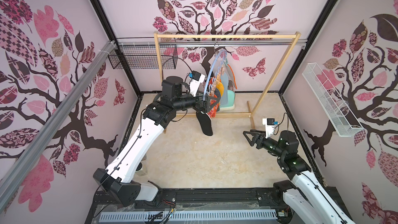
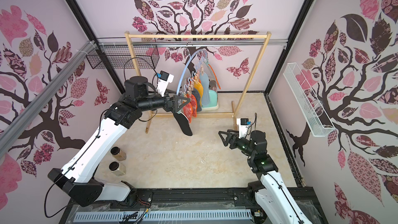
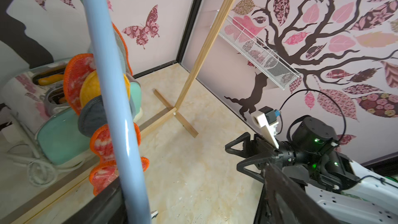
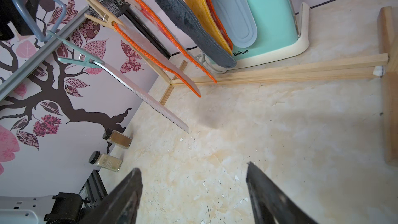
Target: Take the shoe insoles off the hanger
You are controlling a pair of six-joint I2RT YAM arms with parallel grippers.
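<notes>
A light-blue round hanger (image 3: 108,70) hangs tilted from the rail, its clips carrying several insoles. Closest to the room's middle is a black insole (image 1: 205,124), seen edge-on in the right wrist view under a teal clip (image 4: 87,58). Behind it hang red insoles with orange edging (image 3: 104,141), a yellow insole (image 3: 97,87), a dark grey insole (image 4: 186,20) and a blue-grey insole (image 4: 230,8). My left gripper (image 1: 212,102) is at the hanger's near side, fingers apart, the ring passing close by one finger. Low at the right, my right gripper (image 1: 248,138) stands open and empty.
A wooden rack (image 1: 228,36) frames the hanger. Behind the insoles stands a mint toaster (image 4: 269,16). Two jars (image 2: 117,168) sit at the left, and a white wire basket (image 1: 331,99) is on the right wall. The floor's middle is clear.
</notes>
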